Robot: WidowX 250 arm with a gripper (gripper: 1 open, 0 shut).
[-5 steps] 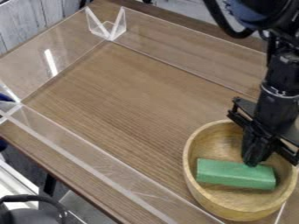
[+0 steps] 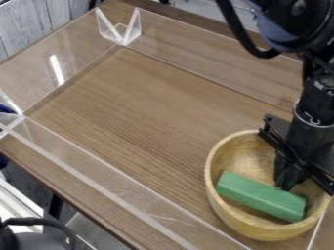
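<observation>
A wooden bowl (image 2: 220, 164) sits at the lower right of the table, holding a green block (image 2: 259, 197) that lies slanted along its lower part. My black gripper (image 2: 286, 176) reaches down into the bowl from the right, just above and behind the block. Its fingertips are dark and partly hidden, so whether anything is between them is unclear; it appears shut.
The wooden table (image 2: 144, 98) is mostly clear to the left and behind the bowl. Clear plastic edges run along the left and back. A dark object (image 2: 33, 234) is at the bottom left.
The green block has turned to a steeper slant, its left end higher toward the bowl's back. My gripper has shifted slightly within the bowl.
</observation>
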